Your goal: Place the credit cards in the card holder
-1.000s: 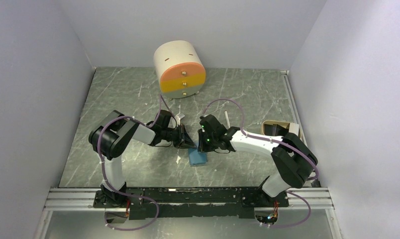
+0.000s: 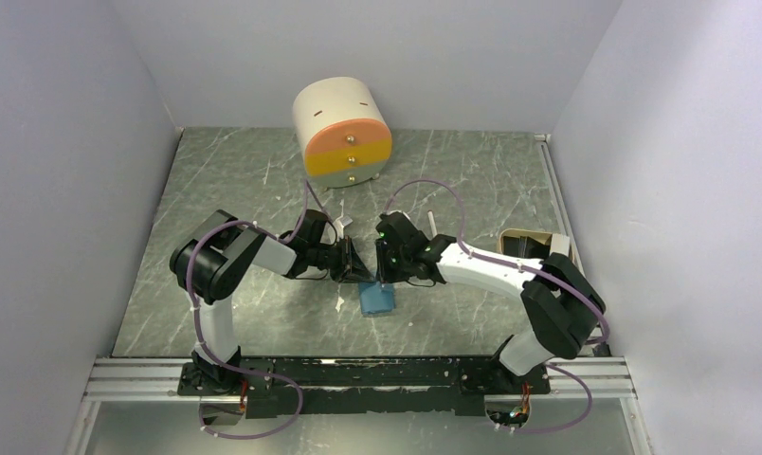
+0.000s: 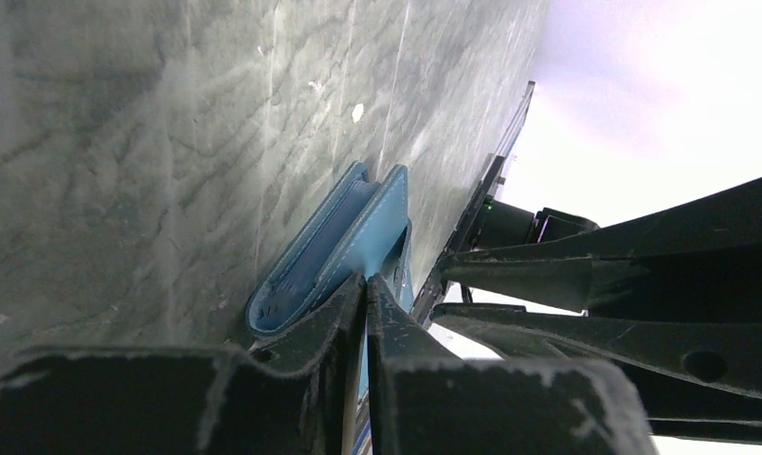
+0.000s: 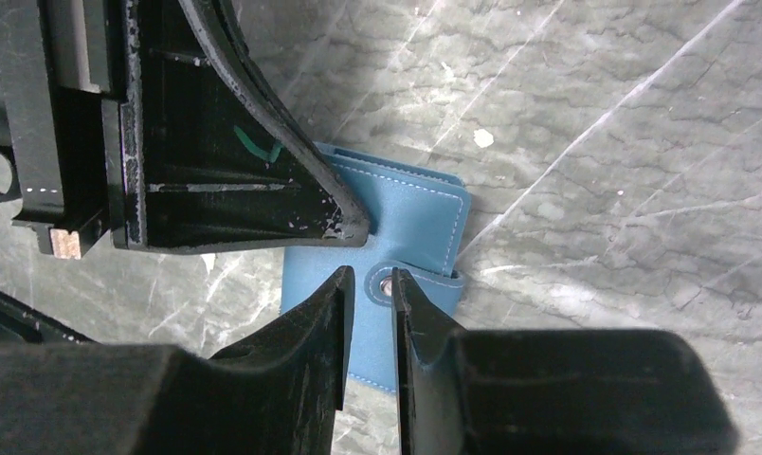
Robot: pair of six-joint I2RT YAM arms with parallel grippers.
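Note:
A blue card holder (image 2: 377, 301) with a stitched edge and a snap strap lies on the marbled table between the two arms. My left gripper is shut on the card holder, its fingertips close together at the holder's upright front panel. In the right wrist view, one dark left finger (image 4: 311, 204) lies across the blue leather. My right gripper is narrowly open above the holder, with the metal snap (image 4: 388, 284) showing between its fingers. Whether any cards are inside the holder is hidden from me.
A round-fronted drawer cabinet (image 2: 349, 147) stands at the back. On the right, a tan box (image 2: 512, 233) holds dark and pale items, partly behind the right arm. A thin white stick (image 2: 431, 223) lies behind that arm. Clear table surrounds the holder's front.
In the top view, my right gripper has shifted slightly up and to the left over the holder. The left arm and the card holder look unmoved.

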